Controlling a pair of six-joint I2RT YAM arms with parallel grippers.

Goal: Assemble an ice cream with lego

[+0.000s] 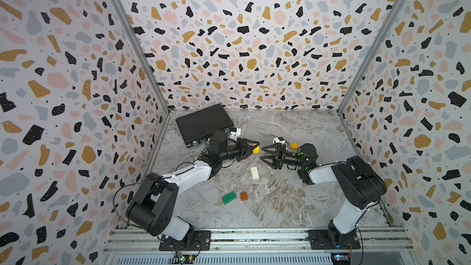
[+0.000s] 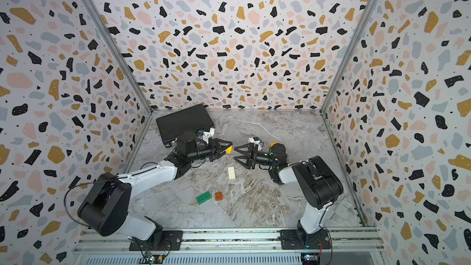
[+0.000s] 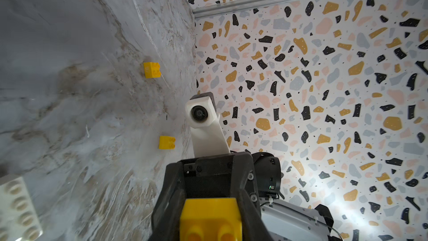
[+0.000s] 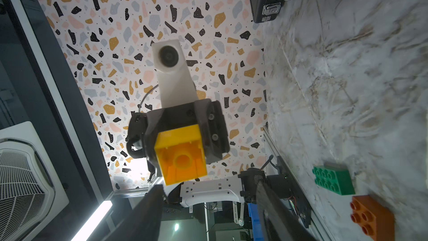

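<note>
A yellow brick hangs above the table with my left gripper shut on its sides. In the left wrist view that yellow brick shows two studs toward the bottom edge; in the right wrist view the hollow underside of the yellow brick faces me. My right gripper stands open just to the right, apart from the brick, its fingers blurred and empty. A white brick lies below them on the table. Toward the front are a green brick and an orange brick.
Two more yellow bricks lie on the table behind the right gripper. A black case sits at the back left. The right front of the marble table is clear.
</note>
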